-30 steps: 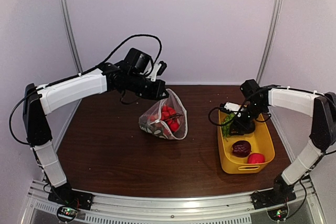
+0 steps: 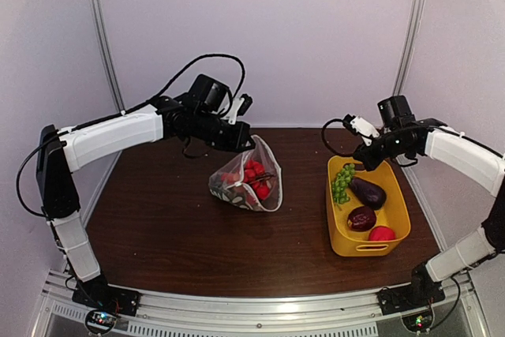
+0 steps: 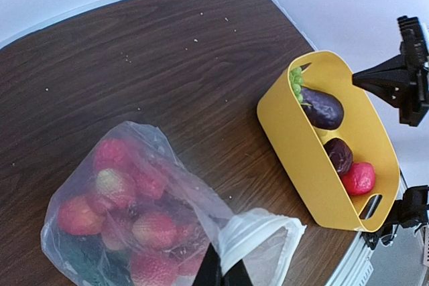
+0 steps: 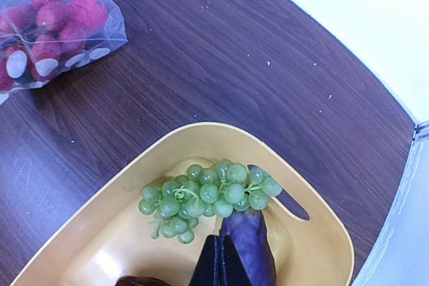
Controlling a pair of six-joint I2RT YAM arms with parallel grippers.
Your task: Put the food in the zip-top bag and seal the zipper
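A clear zip bag with a white rim holds several red, strawberry-like fruits. My left gripper is shut on the bag's rim, and the mouth gapes beside it. In the right wrist view my right gripper is shut with nothing between its fingers, above the yellow bin. Below it lie green grapes and a long eggplant, both resting in the bin. A rounder dark purple vegetable and a red fruit lie nearer the bin's front.
The yellow bin stands at the table's right side, with raised walls and handle slots. Bare dark table spreads in front of the bag and between bag and bin. White walls enclose the back and sides.
My right gripper went from open, low over the grapes, to shut and raised above the bin. Its fingers missed the green grapes and closed on nothing. The grapes stay inside. The left arm and bag look almost unchanged.
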